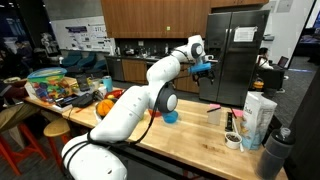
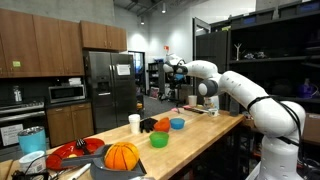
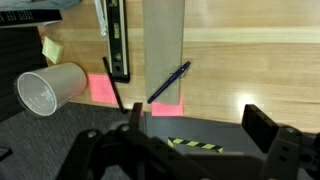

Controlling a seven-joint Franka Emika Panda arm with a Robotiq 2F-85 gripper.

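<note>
My gripper is open over the far end of the table, its two black fingers wide apart at the bottom of the wrist view and nothing between them. In exterior view 1 the gripper hangs well above the tabletop. A dark blue pen lies slantwise below it, partly across a grey strip. Pink sticky notes lie near the table edge, and a black level-like bar rests beside the strip. At the left of the wrist view is a white cup seen from above.
Bowls, including a green one and a blue one, stand along the table with an orange ball. A bag and a dark canister stand at the right edge. The table's middle is largely bare.
</note>
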